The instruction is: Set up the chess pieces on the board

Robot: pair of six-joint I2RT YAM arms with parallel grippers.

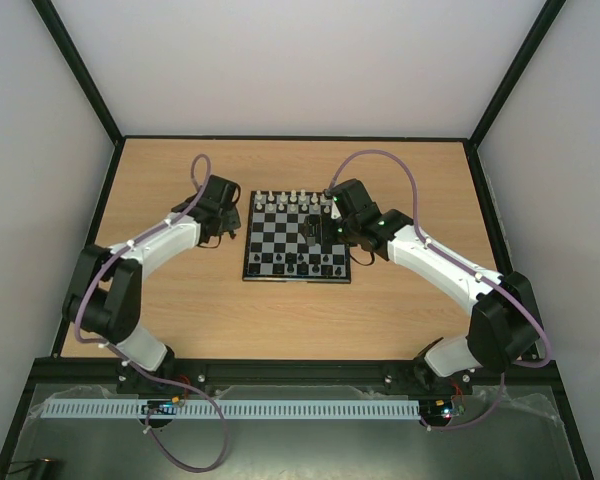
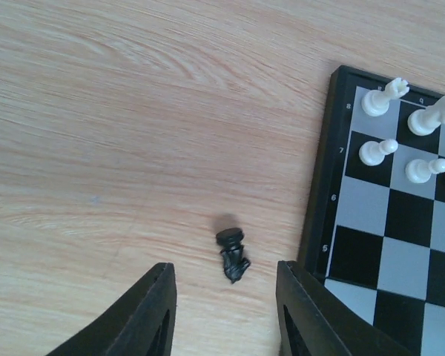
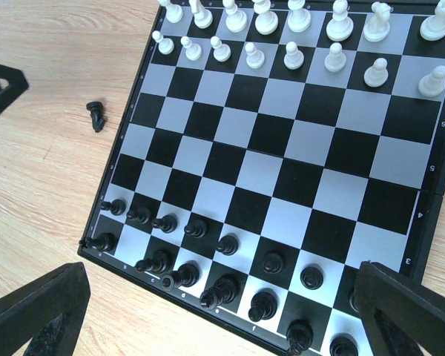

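Observation:
The chessboard [image 1: 285, 237] carries white pieces along the far side and black pieces along the near side. A loose black piece [image 2: 231, 252] lies on its side on the wood left of the board, between and just ahead of my left gripper's fingertips in its wrist view. My left gripper is open, with nothing held. My right gripper is open over the board's right part, its fingers at the lower corners of its wrist view, black pieces [image 3: 263, 304] visible between them.
The wooden table [image 1: 160, 310] is clear around the board except for the loose black piece. In the right wrist view a dark part of the left gripper shows at the upper left, near the loose piece [image 3: 96, 116].

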